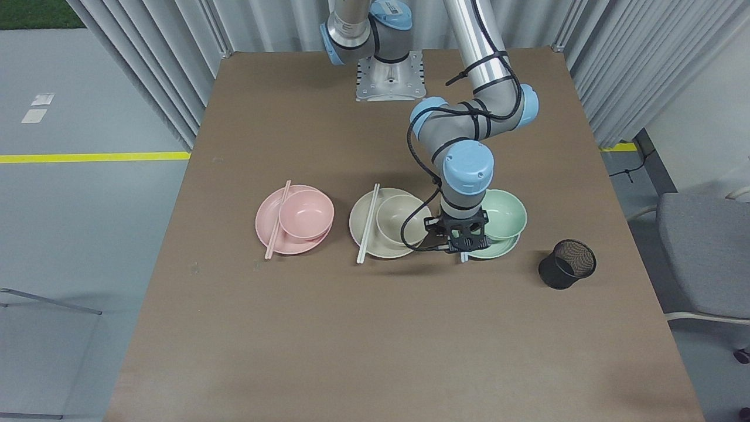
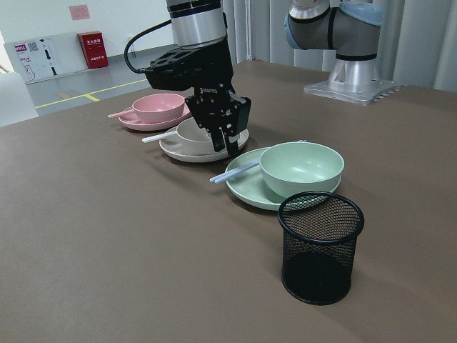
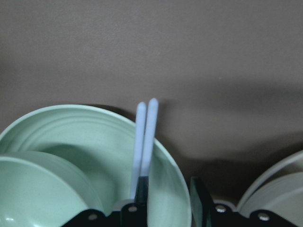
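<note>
Three place settings stand in a row: pink bowl (image 1: 306,211) on its plate with pink chopsticks (image 1: 278,219), white bowl (image 2: 191,143) with white chopsticks (image 1: 367,224), green bowl (image 1: 503,211) on a green plate (image 3: 94,127) with pale blue chopsticks (image 3: 139,142). My gripper is down over the green plate's edge beside the white setting, open, its two fingers apart. One finger overlaps the blue chopsticks in the wrist view; whether it touches them I cannot tell.
A black mesh cup (image 1: 566,264) stands right of the green setting. The table (image 1: 394,337) is clear in front of the settings. The base of my own arm (image 1: 390,77) stands at the back.
</note>
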